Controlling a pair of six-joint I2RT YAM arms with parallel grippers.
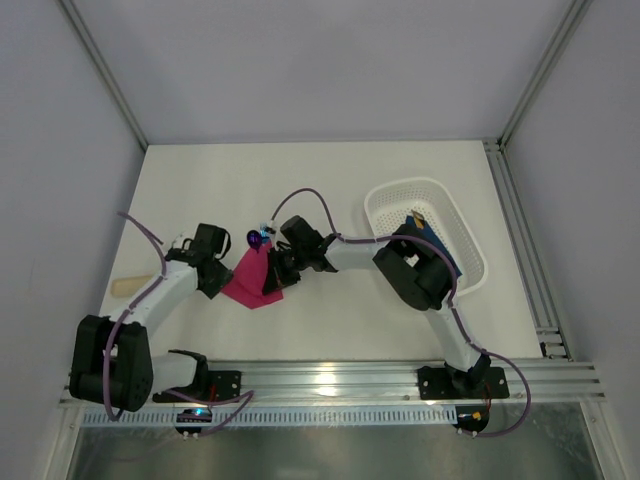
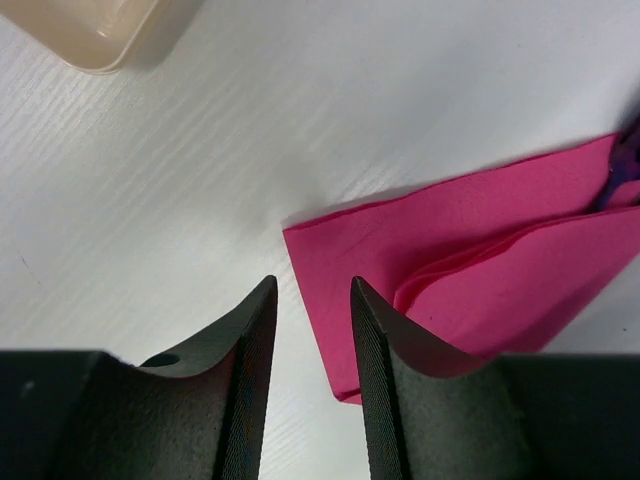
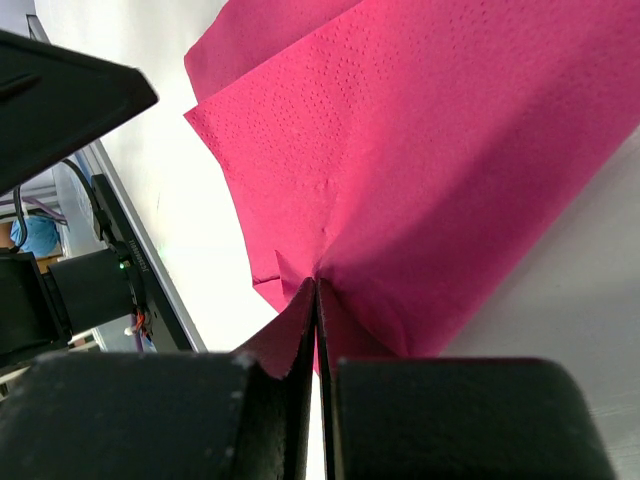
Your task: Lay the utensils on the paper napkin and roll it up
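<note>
A pink napkin (image 1: 247, 287) lies partly folded on the white table, with purple utensils (image 2: 624, 160) at its upper end in the left wrist view. My left gripper is open above the napkin's corner, with nothing between its fingers. My right gripper is shut on a fold of the napkin, which is bunched at its fingertips. How much of the utensils lies under the fold is hidden.
A tan tray (image 1: 130, 286) lies at the table's left. A white basket (image 1: 385, 194) holding blue items stands at the right. The back of the table is clear.
</note>
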